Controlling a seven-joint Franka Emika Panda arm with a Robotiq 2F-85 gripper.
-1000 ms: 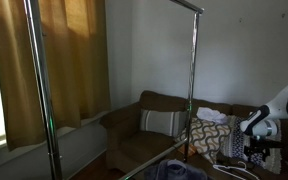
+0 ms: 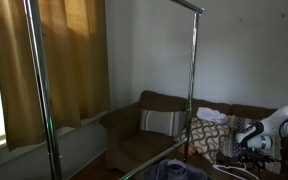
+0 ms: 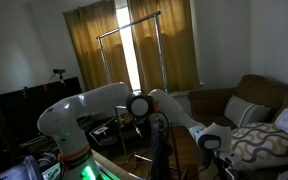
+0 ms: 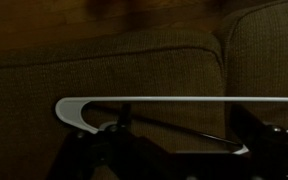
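A white hanger (image 4: 174, 99) lies flat on a brown sofa cushion (image 4: 44, 70) in the wrist view. Its long straight bar runs across the picture, and its curved left end turns back towards me. Above the cushion, my gripper is open, its dark fingers (image 4: 124, 114) spread apart near the bar. No object shows between them, apart from the hanger and cushion below; contact with the hanger cannot be made out. Exterior view 1 shows the gripper (image 2: 248, 158) low over the sofa's right part, near the white hanger (image 2: 236, 173).
A metal clothes rack (image 2: 193, 80) stands before the sofa, with dark blue cloth (image 2: 174, 171) low beside it. Patterned cushions (image 2: 210, 137) and a white cloth (image 2: 212, 115) rest along the sofa back. Wooden floor (image 4: 84, 20) borders the seat.
My arm has come down and a little to the left, bringing the gripper closer to the sofa seat. The hanger, cushions and rack look unmoved.
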